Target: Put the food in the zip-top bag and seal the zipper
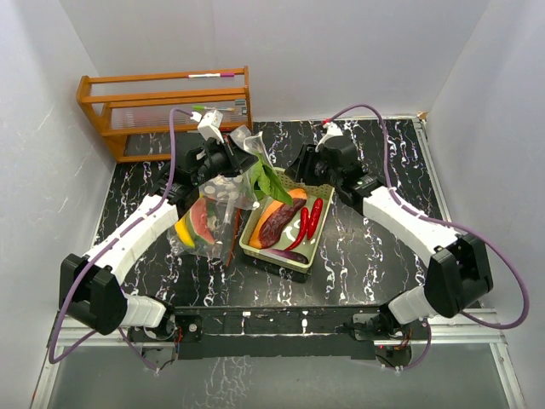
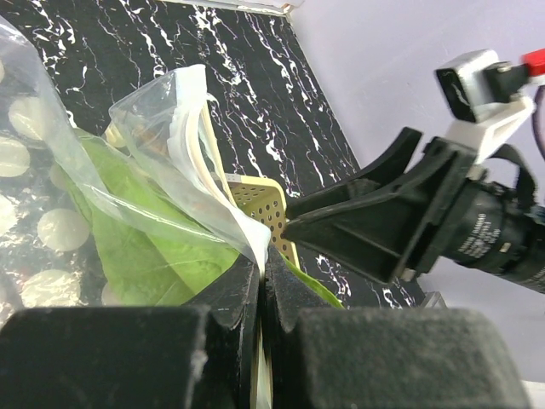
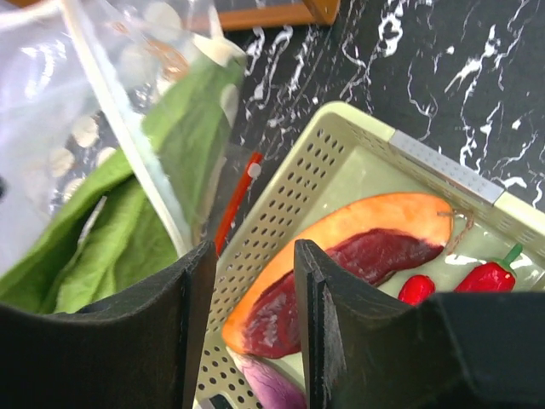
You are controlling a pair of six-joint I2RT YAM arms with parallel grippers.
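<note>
My left gripper [image 1: 240,155] is shut on the edge of the clear zip top bag [image 2: 197,145], held upright with green leaves [image 1: 266,181] inside it and poking out. My right gripper [image 1: 300,165] is above the tray's back right, just right of the bag, with nothing seen between its fingers; its fingers look slightly apart. The plastic tray [image 1: 283,262] holds an orange sweet potato [image 3: 396,214], a dark red piece of food [image 1: 274,227], red chilies [image 1: 315,215] and a purple eggplant [image 3: 272,383]. Watermelon [image 1: 203,221] and a yellow piece [image 1: 183,233] show through plastic on the left.
A wooden rack [image 1: 162,76] stands at the back left. Bare dark marble table [image 1: 358,264] lies to the right of the tray. Walls border the workspace at the sides and back.
</note>
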